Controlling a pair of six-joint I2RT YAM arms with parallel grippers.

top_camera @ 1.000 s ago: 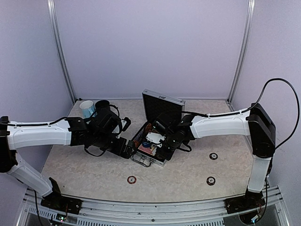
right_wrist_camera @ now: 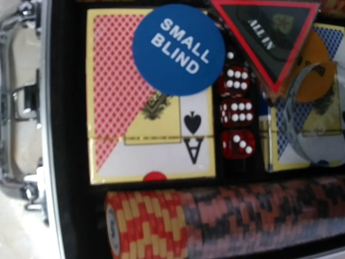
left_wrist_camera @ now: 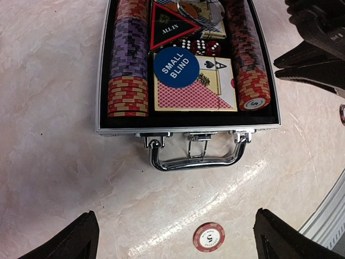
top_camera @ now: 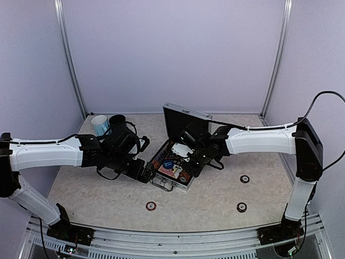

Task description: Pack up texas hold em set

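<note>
The open silver case (top_camera: 182, 186) stands mid-table with its lid (top_camera: 186, 112) raised at the back. Inside, the left wrist view shows chip stacks (left_wrist_camera: 128, 59) along both sides, card decks (left_wrist_camera: 215, 83), a row of dice (left_wrist_camera: 200, 47), a blue "SMALL BLIND" disc (left_wrist_camera: 176, 67) and a black "ALL IN" triangle (left_wrist_camera: 168, 26). A clear round piece (right_wrist_camera: 318, 113) lies over the farther deck. My left gripper is open and empty in front of the case. Over its right side, my right gripper has its fingers apart, nothing visible between them; its own wrist view hides them.
A red-rimmed "5" chip (left_wrist_camera: 209, 237) lies on the table before the case. Two dark chips, one farther back (top_camera: 245, 178) and one nearer (top_camera: 242, 207), rest at the right. A light blue mug (top_camera: 100, 124) and a black cup (top_camera: 117, 120) stand back left.
My right arm has shifted slightly to the right, its elbow swinging outward, and its gripper has turned a little over the case. The left arm and the loose chips stay put.
</note>
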